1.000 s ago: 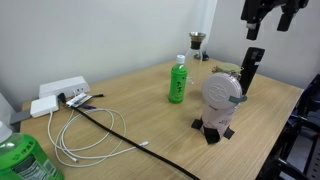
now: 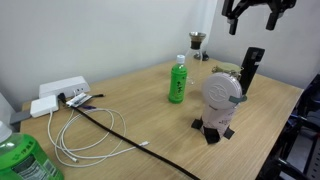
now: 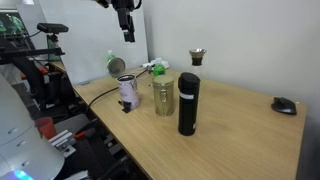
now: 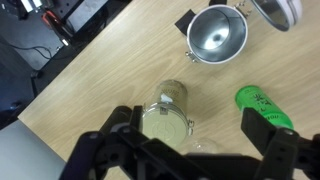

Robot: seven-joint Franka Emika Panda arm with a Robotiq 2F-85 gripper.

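My gripper [image 2: 253, 24] hangs open high above the table at the right, with nothing between its fingers. A whitish canister [image 2: 216, 118] stands below it on the table. Its round lid [image 3: 113, 62] is swung up, and the wrist view looks into its empty-looking metal inside [image 4: 218, 37]. A jar with a pale gold lid [image 4: 163, 124] appears between my fingers from above, well below them; it stands beside the canister as a gold-toned jar [image 3: 162, 98]. Close by is a tall black cylinder [image 3: 188, 105]. A small green bottle [image 2: 178, 82] stands farther back.
A larger green bottle [image 2: 27, 160] is at the left front corner. White cables [image 2: 67, 140] and a black cord lie near a white box [image 2: 62, 87]. An hourglass-shaped glass vessel [image 2: 196, 46] stands at the back. Beyond the jars, the table is bare up to a black mouse [image 3: 285, 104].
My gripper has shifted left and slightly up in exterior view 1, staying open. The objects on the table have not moved.
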